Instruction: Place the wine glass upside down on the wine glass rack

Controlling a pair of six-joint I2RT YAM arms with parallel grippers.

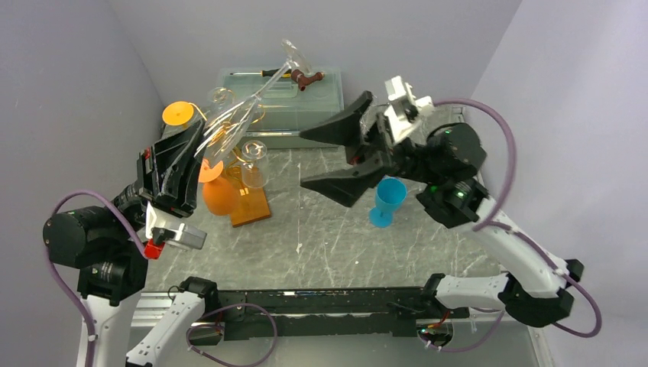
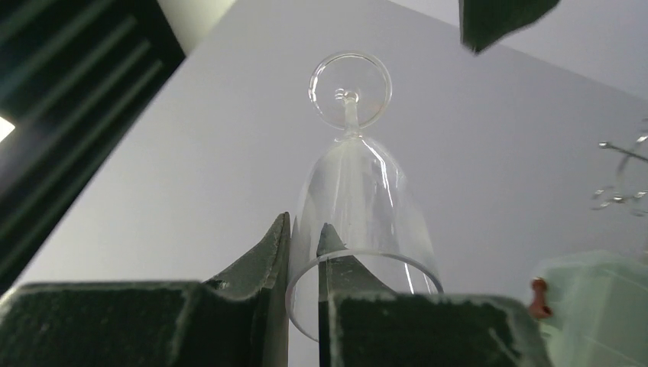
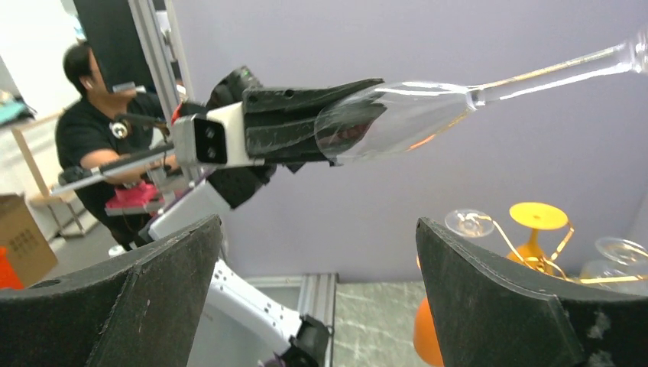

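Observation:
A clear wine glass (image 2: 359, 183) is pinched at its rim, with my left gripper shut on it. In the top view the glass (image 1: 264, 90) tilts up toward the back, foot farthest from the gripper, above the gold rack. The gold wine glass rack (image 1: 241, 191) stands on a wooden base at the left, largely hidden under my left gripper (image 1: 200, 141) and the held glass. An orange glass (image 1: 220, 196) and a clear glass (image 1: 254, 163) hang on it upside down. Over the table's right half, my right gripper (image 1: 302, 159) is open and empty.
A blue goblet (image 1: 389, 200) stands upright beneath the right arm. A green toolbox (image 1: 321, 115) at the back carries a screwdriver and a brown pipe piece (image 1: 306, 79). The middle of the table (image 1: 321, 245) is clear.

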